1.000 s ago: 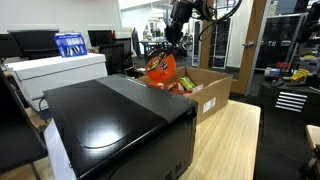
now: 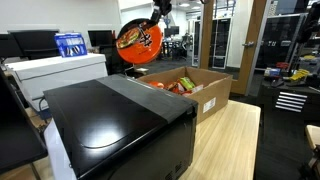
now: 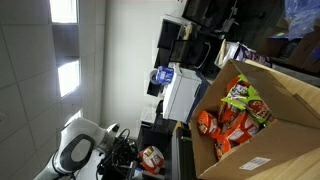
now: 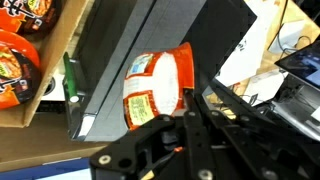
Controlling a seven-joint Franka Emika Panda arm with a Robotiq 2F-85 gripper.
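Observation:
An orange-red instant noodle bowl (image 2: 140, 42) hangs in the air above the black-topped cabinet in exterior view 1. My gripper (image 2: 159, 12) is shut on the bowl's thin edge. In the wrist view, the orange-red bowl (image 4: 153, 88) extends out from the fingertips over the cabinet's dark surface. Exterior view 2 has the held bowl (image 3: 152, 159) at lower left, outside the cardboard box (image 3: 268, 155). Several bags in red, orange and green lie inside that box, including a green one (image 3: 240, 92).
The black cabinet top (image 2: 105, 108) is bare and stands beside the box. Bare wooden table (image 2: 235, 140) shows to the right. A white cabinet (image 2: 60, 75) with a blue package (image 2: 70, 44) stands behind.
The bowl has risen from near the box and moved left and closer to exterior view 1's camera, with my gripper still holding it.

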